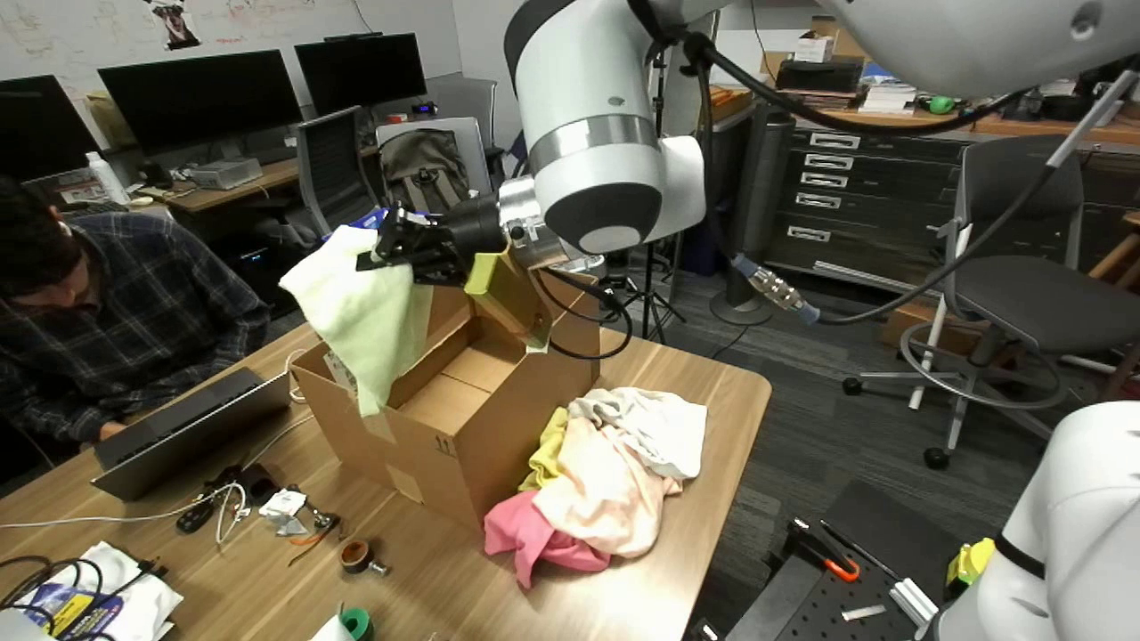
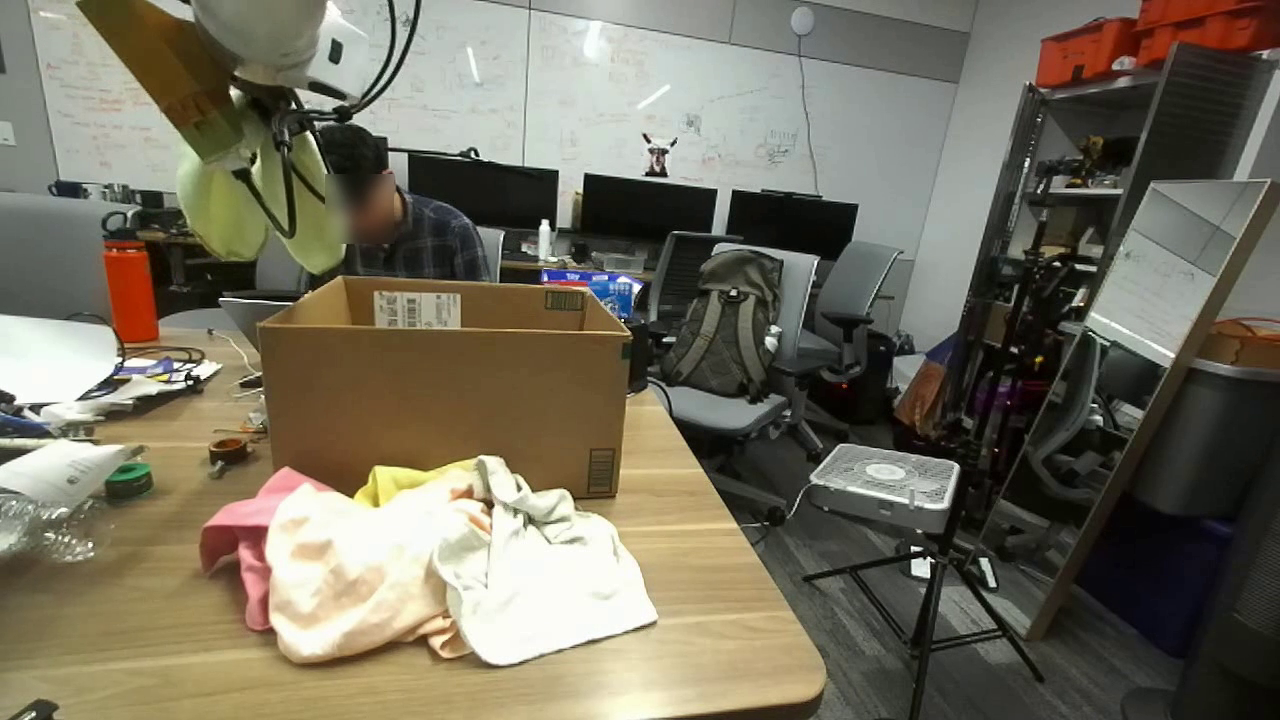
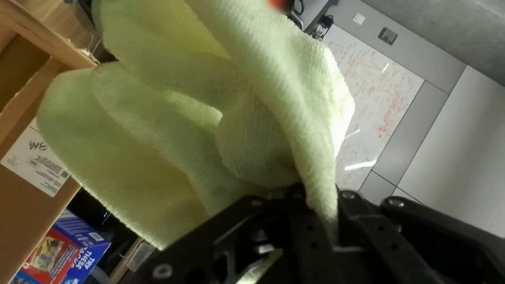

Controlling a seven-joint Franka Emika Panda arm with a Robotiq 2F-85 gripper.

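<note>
A pale yellow-green cloth [image 1: 358,310] hangs from my gripper [image 1: 386,255], which is shut on it. In exterior view 1 the cloth drapes over the left part of the open cardboard box [image 1: 502,422], its lower corner in front of the box's near wall. Folds of the cloth [image 3: 199,109] fill the middle of the wrist view and pass down between the fingertips. Exterior view 2 shows the cloth [image 2: 258,210] up at the left, above table height. A pile of pink, peach, yellow and white cloths [image 2: 360,564] lies on the table beside the box.
A laptop [image 1: 192,427] and a seated person [image 1: 118,310] are left of the box. Cables, tape rolls and small parts lie on the near left of the table [image 1: 460,593]. A blue snack box [image 3: 61,255] stands behind the cardboard box.
</note>
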